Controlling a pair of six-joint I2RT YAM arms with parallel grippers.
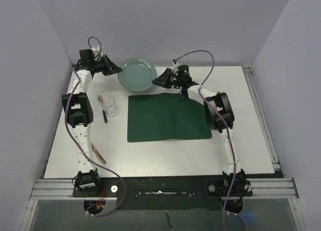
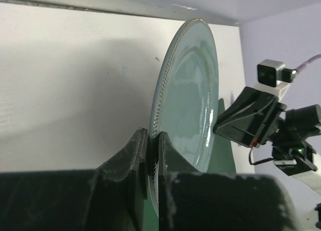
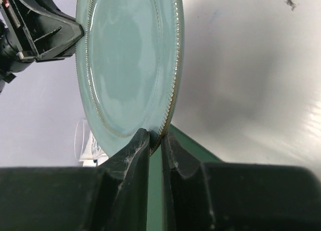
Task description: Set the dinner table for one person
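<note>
A pale green-blue plate (image 1: 137,74) is held between my two grippers over the back of the table, just behind the dark green placemat (image 1: 168,122). My left gripper (image 1: 119,69) is shut on its left rim; the left wrist view shows the plate (image 2: 193,90) edge passing between the fingers. On the opposite rim my right gripper (image 1: 155,82) is also shut, and the right wrist view has the plate (image 3: 125,65) between its fingertips. A clear glass (image 1: 109,105) stands left of the placemat, with cutlery (image 1: 105,116) beside and partly behind it.
More cutlery (image 1: 98,154) lies at the front left of the table. The placemat is bare in its visible part, with my right arm crossing its right side. Free white table (image 1: 235,90) shows at the right. A wall (image 1: 165,25) rises behind the back edge.
</note>
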